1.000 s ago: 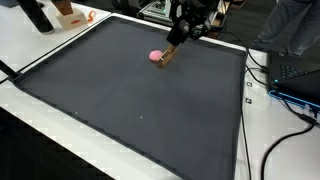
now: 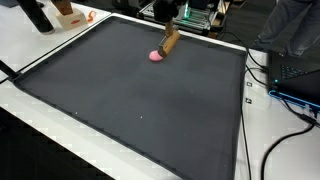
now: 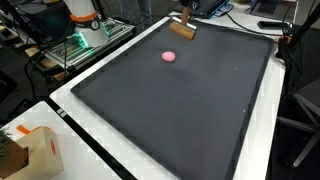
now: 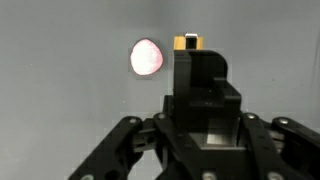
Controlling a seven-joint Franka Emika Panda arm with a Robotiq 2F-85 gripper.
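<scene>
A tan, wood-coloured block (image 2: 169, 43) hangs below my dark gripper, near the back of the grey board. My gripper is shut on it. In the wrist view the dark fingers cover most of the block (image 4: 180, 43), leaving orange-tan edges visible on both sides. Exterior view 2 shows the block (image 3: 182, 31) as a wide lower piece with a narrow tan upright above it. A round pink object (image 4: 146, 57) lies on the board beside the block, apart from it. That pink object (image 3: 168, 56) also shows in exterior view 2.
The grey board (image 2: 120, 100) is bare across its middle and front. Cables and a black device (image 2: 295, 80) are off its right side. A tan container (image 2: 68, 18) stands beyond its back left, and a wooden object (image 3: 12, 155) occupies the near-left corner of exterior view 2.
The gripper and block have moved up and toward the back in exterior view 1. The block's tilt has changed a little. The pink object has stayed in place.
</scene>
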